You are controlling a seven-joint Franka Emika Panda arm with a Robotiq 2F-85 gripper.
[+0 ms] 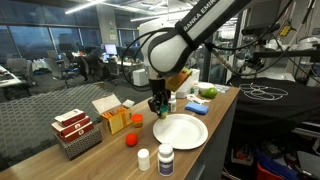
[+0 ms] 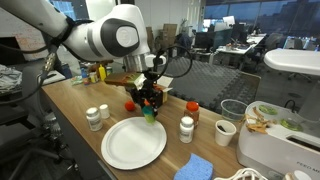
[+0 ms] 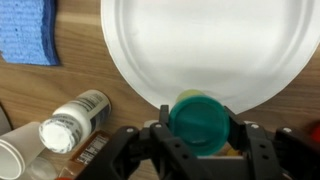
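Note:
Held between my gripper's [image 3: 199, 135] fingers is a green cup-like object [image 3: 199, 122], its round teal-green end facing the wrist camera and a yellowish part showing just past it. The gripper is shut on this green object. In exterior view 2 the green object [image 2: 149, 113] hangs upright at the far edge of the white plate [image 2: 134, 145]. From exterior view 1 the gripper [image 1: 161, 108] appears at the plate's back left rim. The wrist view puts the object over the near rim of the plate [image 3: 135, 60]; whether it touches the plate I cannot tell.
A white-capped bottle [image 3: 75, 122] and a blue cloth [image 3: 28, 30] lie beside the plate. White bottles [image 1: 165, 160], a red ball [image 1: 131, 139], an orange cup [image 1: 137, 120] and a basket of boxes [image 1: 76, 133] stand around. The plate's middle is bare.

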